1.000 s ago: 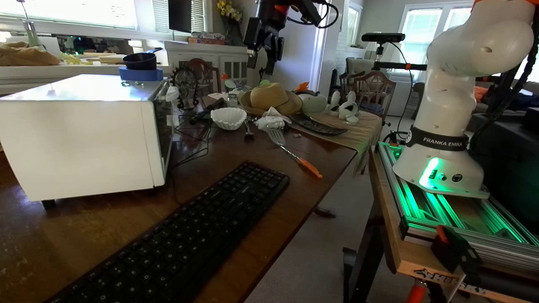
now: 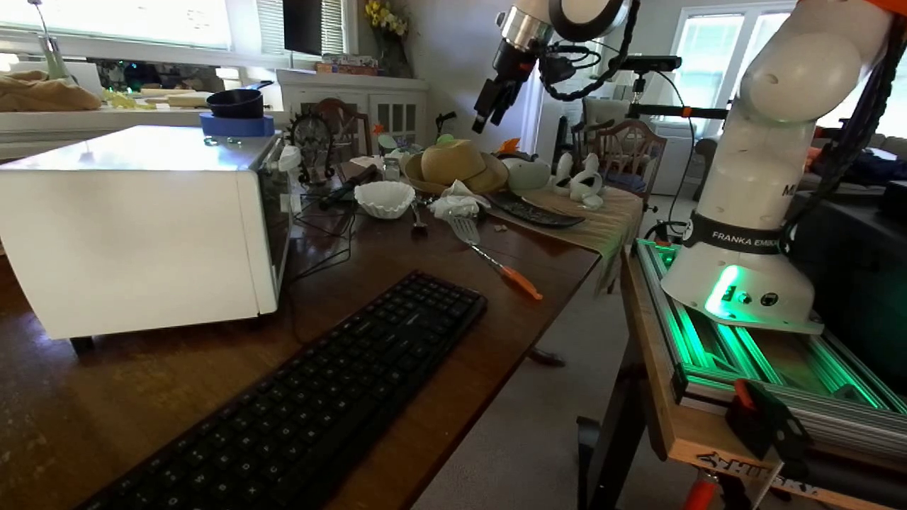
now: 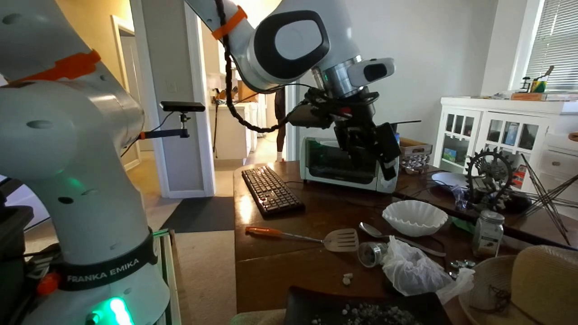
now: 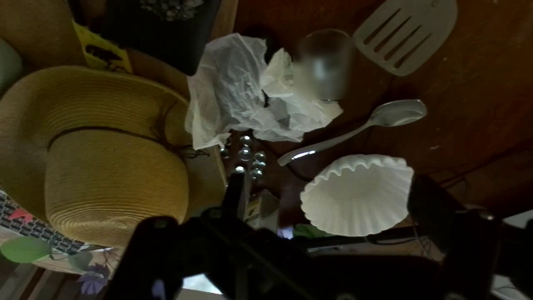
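My gripper (image 2: 493, 109) hangs in the air above the table, open, with nothing between its fingers. In exterior view 2 it is in front of the toaster oven (image 3: 341, 165). The wrist view shows the dark fingers (image 4: 233, 197) spread apart, a white fluted bowl (image 4: 357, 195) lying below and between them. Beside the bowl lies a metal spoon (image 4: 398, 113). A crumpled white plastic bag (image 4: 230, 85) and a clear glass (image 3: 371, 253) lie nearby. The slotted spatula (image 3: 340, 240) with an orange handle rests on the bare wood.
A straw hat (image 4: 115, 175), a black tray (image 3: 363, 306) of pebbles and a lidded jar (image 3: 488, 234) crowd the far part. The black keyboard (image 2: 340, 382) lies along the table's edge. Bare wood (image 3: 319, 216) shows between keyboard and bowl.
My arm has swung back toward its base; in exterior view 1 the gripper has moved right, slightly lower, and turned. The table objects have not moved.
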